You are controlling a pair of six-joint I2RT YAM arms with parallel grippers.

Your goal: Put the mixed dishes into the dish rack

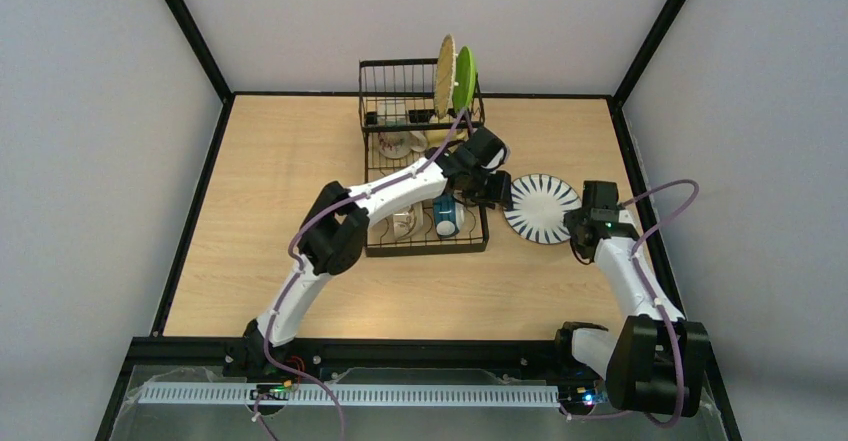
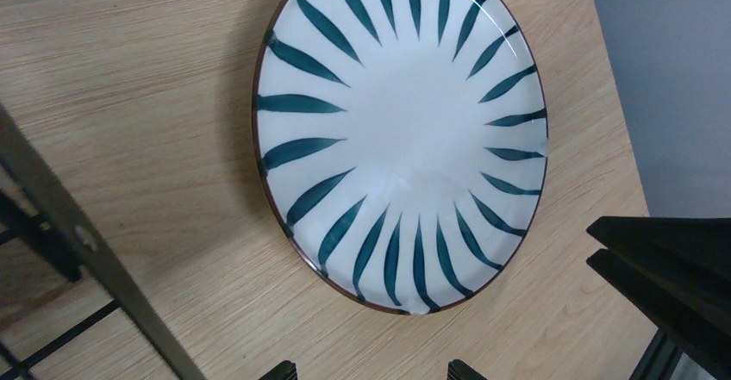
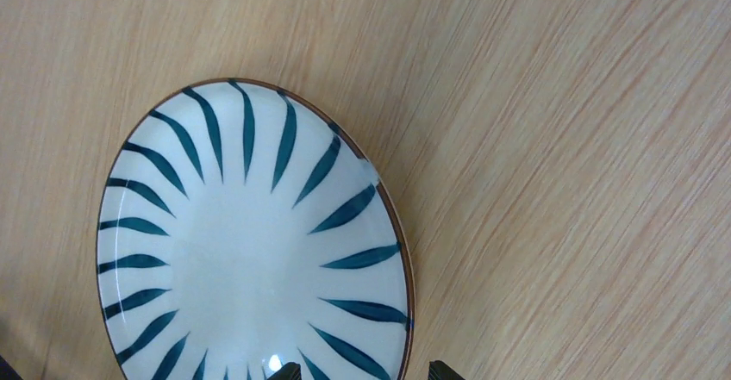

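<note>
The white plate with dark teal rays (image 1: 540, 209) lies flat on the table, right of the black two-tier dish rack (image 1: 425, 251). Over the rack's right edge, my left gripper (image 1: 508, 195) reaches toward the plate's left side. Its fingertips stand apart at the bottom of the left wrist view, nothing between them, with the whole plate (image 2: 414, 139) ahead. My right gripper (image 1: 570, 223) is at the plate's right rim, also open. The right wrist view shows the plate (image 3: 250, 251) beneath it, its near end cut off by the frame. Neither gripper holds the plate.
A beige plate (image 1: 445, 76) and a green plate (image 1: 464, 79) stand upright in the upper tier. Lower down sit a blue cup (image 1: 447, 217) and a pale cup (image 1: 405, 221). My left arm crosses above the rack. Table left of the rack is clear.
</note>
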